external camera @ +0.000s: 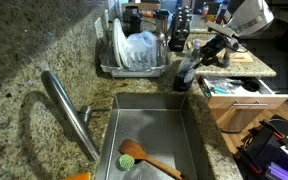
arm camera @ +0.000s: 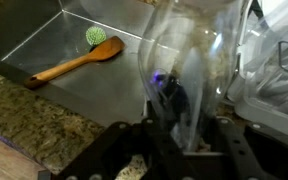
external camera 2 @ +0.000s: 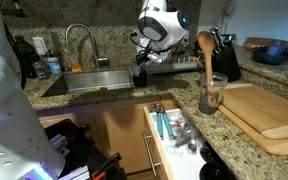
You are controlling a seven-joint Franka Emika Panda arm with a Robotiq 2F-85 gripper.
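Observation:
A clear container (external camera: 188, 67), dark toward its lower end, is held by my gripper (external camera: 197, 53) at the right end of the dish rack, close over the counter. Whether its base touches the counter I cannot tell. Seen from the wrist, the see-through container (arm camera: 189, 50) fills the middle of the view, and my gripper is shut on it. In the second exterior view the arm's white wrist hides most of the grip.
The sink (external camera: 159, 118) holds a wooden spoon (external camera: 149, 158) and a round green scrubber (external camera: 133, 148). Behind the container is the dish rack (external camera: 136, 65) with plates. An open drawer (external camera: 246, 100) stands to the right. Speckled counter (external camera: 212, 130) runs beside the sink.

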